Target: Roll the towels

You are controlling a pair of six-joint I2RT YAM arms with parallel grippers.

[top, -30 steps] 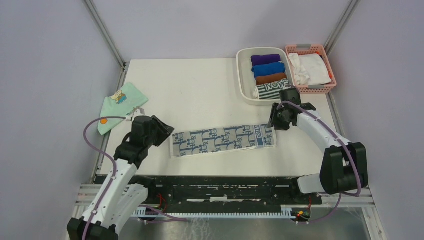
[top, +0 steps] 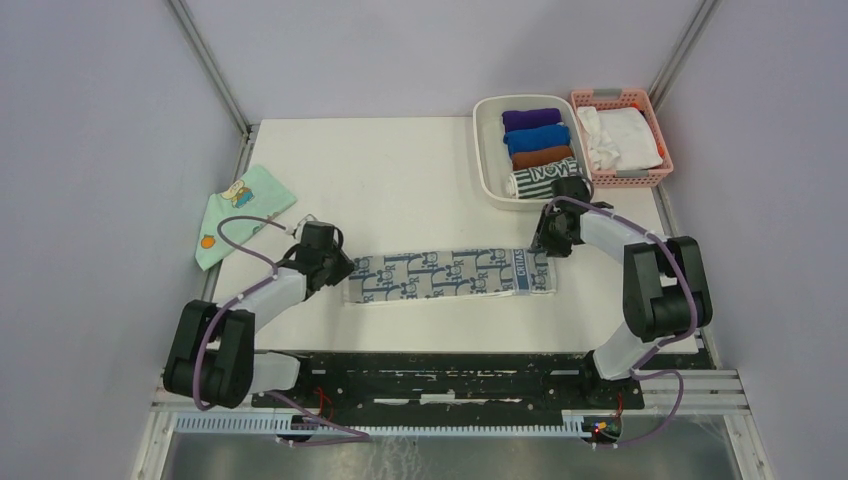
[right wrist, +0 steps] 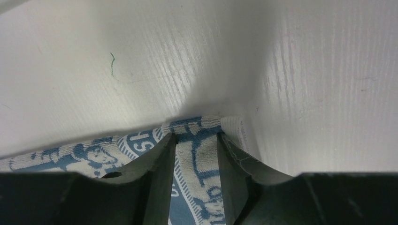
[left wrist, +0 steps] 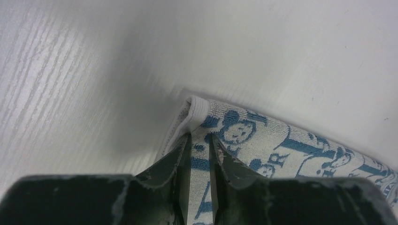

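Observation:
A long folded towel [top: 440,275], blue-grey and white with a printed pattern, lies across the middle of the table. My left gripper [top: 348,268] is down at its far left corner. In the left wrist view the fingers [left wrist: 174,166] stand a narrow gap apart over the towel [left wrist: 277,150], whose white hem curls up at the corner. At the far right corner is my right gripper [top: 540,250]. Its fingers [right wrist: 159,164] are wider apart in the right wrist view, with towel fabric [right wrist: 197,159] showing between them. The fingertips' contact with the cloth is hard to judge.
Behind my right gripper stands a white bin [top: 490,170] holding several rolled towels. Beside it is a pink basket [top: 655,125] with white cloths. A green cloth [top: 245,215] lies at the left edge. The table's back middle [top: 370,180] is clear.
My left gripper came in to the towel's corner. The towel's left end shifted away from me, leaving the towel straighter. My right gripper moved only a little.

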